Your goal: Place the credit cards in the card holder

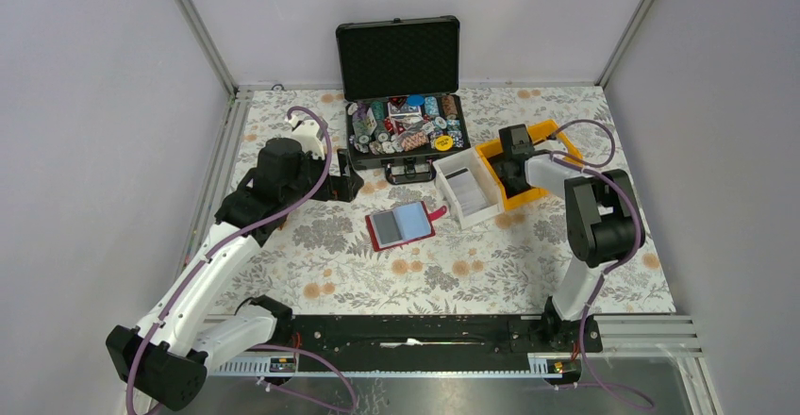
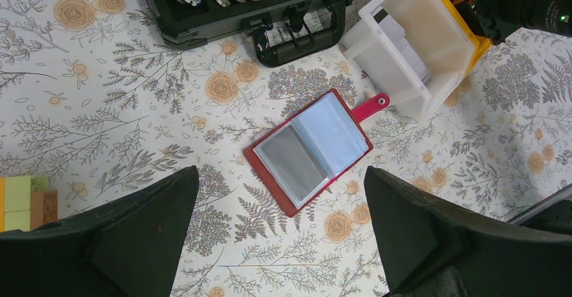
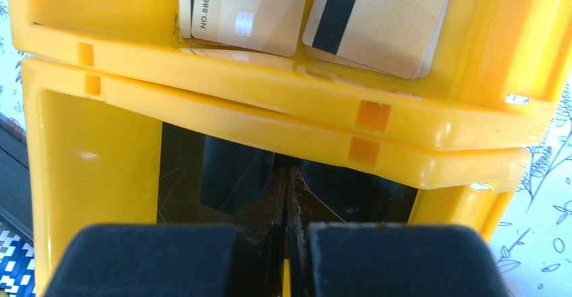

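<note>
The red card holder (image 1: 400, 225) lies open on the table, with clear and grey sleeves. My left gripper hangs open, empty, left of and above it. My right gripper is shut, nothing visible between its fingers, down in the dark-bottomed compartment of the yellow box (image 1: 513, 200); dark cards seem to lie there, partly hidden. Pale gold cards (image 3: 251, 10) lie in the adjoining compartment in the right wrist view. A white box (image 1: 481, 209) holding white cards stands between holder and yellow box.
An open black case (image 1: 397, 57) full of poker chips and other items sits at the back middle. Colored blocks (image 2: 20, 202) show at the left in the left wrist view. The front of the table is clear.
</note>
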